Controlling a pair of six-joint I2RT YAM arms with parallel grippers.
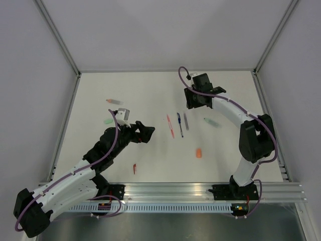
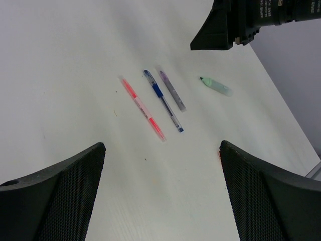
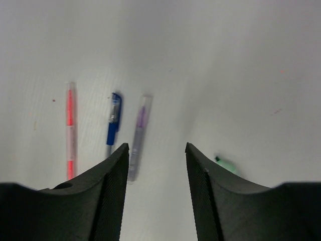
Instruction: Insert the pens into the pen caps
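Note:
Three pens lie side by side mid-table: a red one (image 1: 170, 125), a blue one (image 1: 180, 125) and a grey-purple one (image 1: 186, 120). A green marker (image 1: 211, 122) lies right of them, an orange piece (image 1: 198, 152) nearer the front. In the right wrist view, my right gripper hangs above the grey pen (image 3: 138, 135), fingers apart, nothing between them. My left gripper is open and empty over the left half, its fingers wide apart in the left wrist view.
A light piece (image 1: 114, 101) lies back left, a green one (image 1: 108, 121) beside the left arm and a small red piece (image 1: 134, 168) at the front left. The back middle of the table is clear.

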